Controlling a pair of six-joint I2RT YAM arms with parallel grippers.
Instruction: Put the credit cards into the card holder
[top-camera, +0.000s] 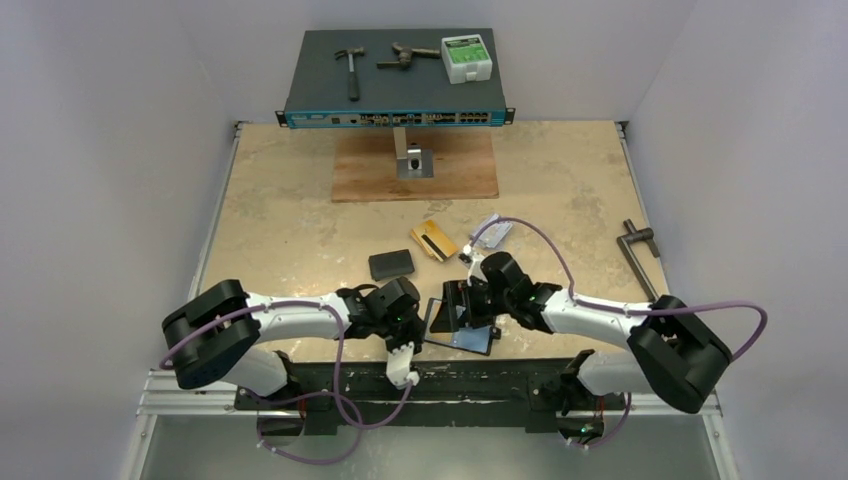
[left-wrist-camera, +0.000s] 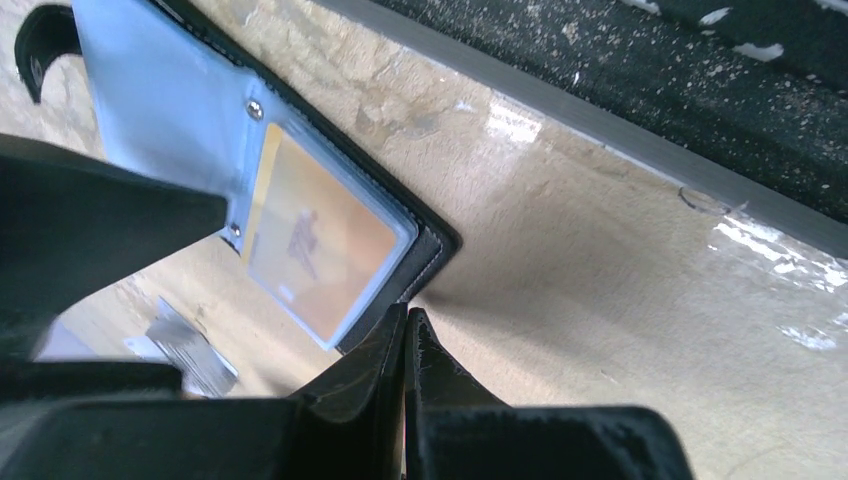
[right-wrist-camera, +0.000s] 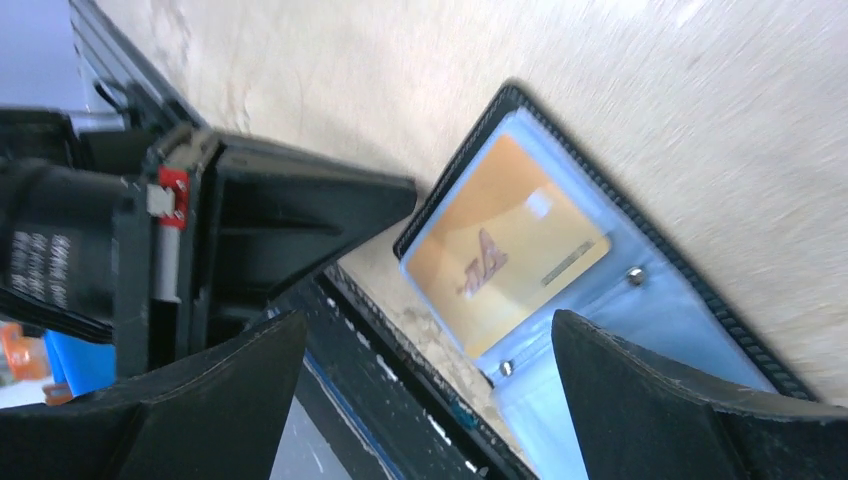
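Observation:
The card holder (top-camera: 470, 337) lies open on the table at the front middle, black outside with clear bluish sleeves. A gold card (right-wrist-camera: 505, 240) lies flat in the end sleeve, with a thin strip of its edge (left-wrist-camera: 264, 165) showing at the sleeve's mouth. My left gripper is shut, its tips against or very near the holder's black outer edge; whether they touch cannot be told. Over the holder, past the card's inner edge, my right gripper stands open with nothing between its fingers. In the top view, the arms partly cover the holder.
Behind the holder are a yellow card box (top-camera: 434, 240), a dark box (top-camera: 391, 264) and a silvery pack (top-camera: 490, 232). A dark metal tool (top-camera: 640, 260) lies at the right edge. Free table extends to the back left and back right.

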